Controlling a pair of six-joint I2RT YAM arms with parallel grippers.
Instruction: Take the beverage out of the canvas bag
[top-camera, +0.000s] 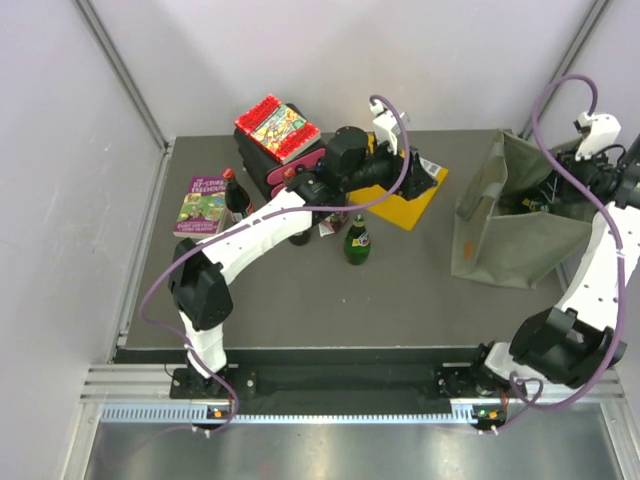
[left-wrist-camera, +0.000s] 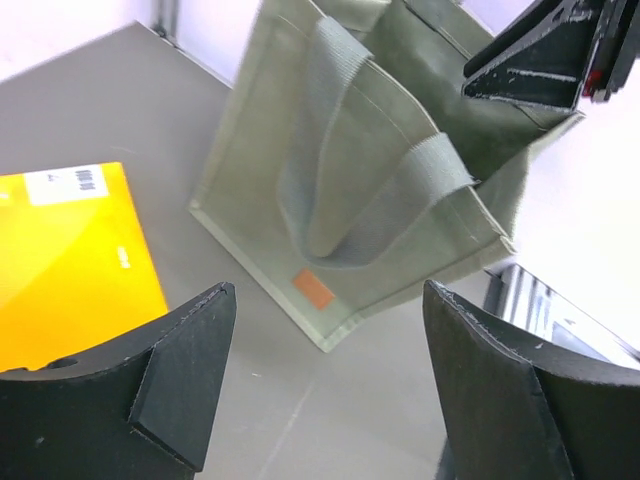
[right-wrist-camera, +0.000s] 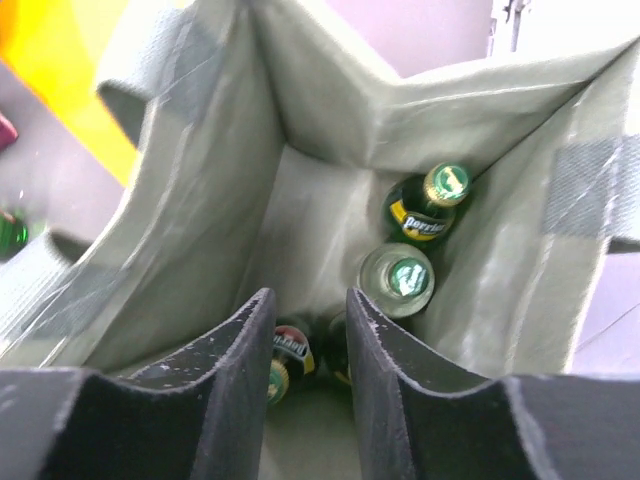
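Note:
The canvas bag (top-camera: 508, 252) stands open-topped at the right of the table. Down inside it, in the right wrist view, are several bottles: a green one (right-wrist-camera: 418, 212) with a yellow label, a clear, green-capped one (right-wrist-camera: 396, 280) beside it, and a dark-labelled one (right-wrist-camera: 292, 352) partly behind the fingers. My right gripper is above these, inside the bag's opening, its fingers part open with no bottle clearly gripped. Left of the bag, my left gripper hangs open and empty over the table; the bag's grey strap (left-wrist-camera: 330, 130) shows ahead of it.
A green bottle (top-camera: 357, 242) stands mid-table. Dark bottles (top-camera: 238, 198), a purple book (top-camera: 203, 207) and a red book (top-camera: 278, 128) on a dark box are at the left. A yellow envelope (top-camera: 408, 205) lies under the left arm. The front of the table is clear.

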